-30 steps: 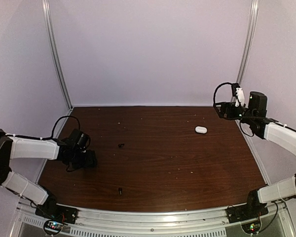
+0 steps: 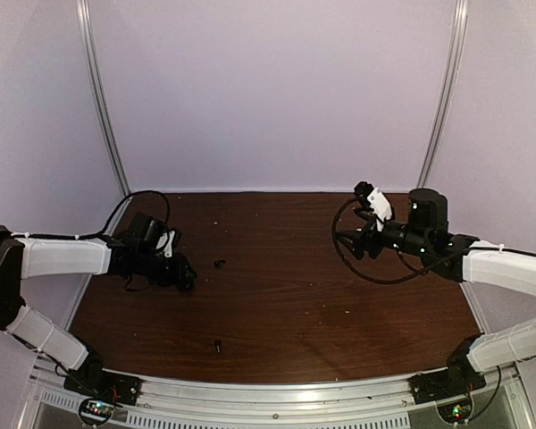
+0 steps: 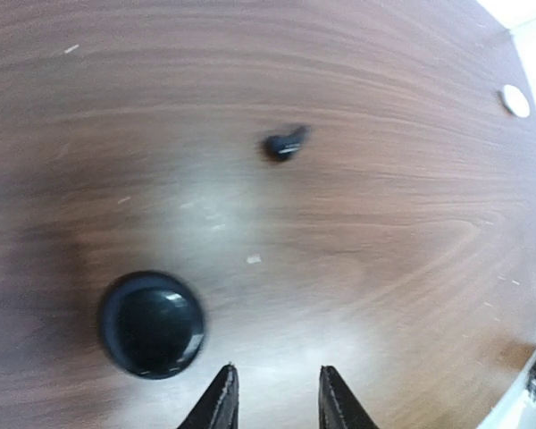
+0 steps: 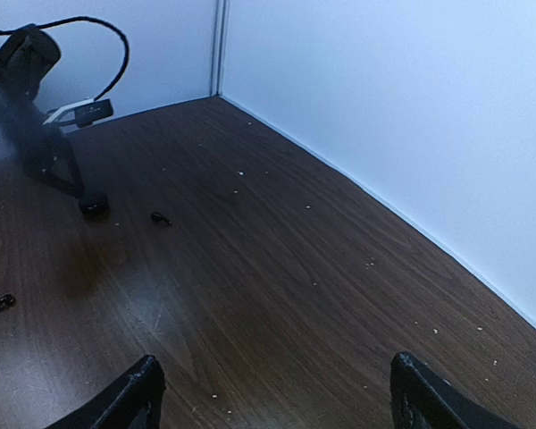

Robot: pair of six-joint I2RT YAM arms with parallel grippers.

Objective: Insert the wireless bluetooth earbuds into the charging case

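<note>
Two small black earbuds lie apart on the table, one near the middle-left [image 2: 219, 263], the other at the front [image 2: 218, 347]; the left wrist view shows one [image 3: 284, 145]. The white case [image 3: 515, 102] is at the far side, hidden in the top view by my right arm. My left gripper [image 2: 183, 277] is left of the middle earbud, its fingertips a little apart in its wrist view, nothing visible between them. My right gripper is open and empty, over the right back of the table, above the case's area.
A round black disc [image 3: 152, 323] shows close to my left gripper in its wrist view. The wooden table [image 2: 286, 304] is mostly clear between the arms, with white walls around its back and sides.
My right gripper has moved left and toward the front, now covering the case in the top view. My left gripper has moved a little to the right.
</note>
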